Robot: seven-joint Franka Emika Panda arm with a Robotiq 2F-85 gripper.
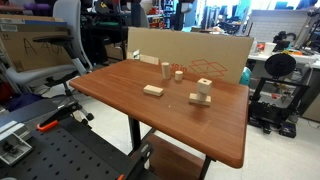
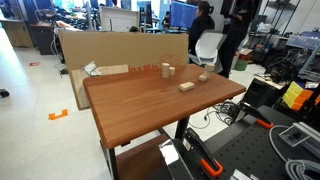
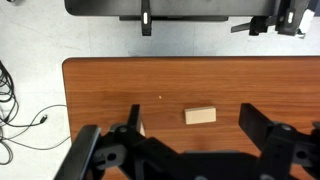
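Note:
Seen from above in the wrist view, my gripper is open, its fingers wide apart. A flat pale wooden block [image 3: 200, 115] shows on the table between and below them, apart from both. Beside the left finger, a sliver of another pale piece [image 3: 142, 129] is mostly hidden. In exterior view 1 the flat block [image 1: 153, 90] lies near the middle of the table. A pale cube [image 1: 204, 84] rests on another flat block [image 1: 200, 99] to the right. Farther back stand a taller pale block [image 1: 166, 70] and a shorter one [image 1: 178, 75].
The brown tabletop [image 1: 120, 85] is otherwise mostly clear, with free room at its left and right ends. A tall cardboard panel [image 1: 210, 55] stands along the back edge. Cables [image 3: 25, 125] lie on the floor beyond the table.

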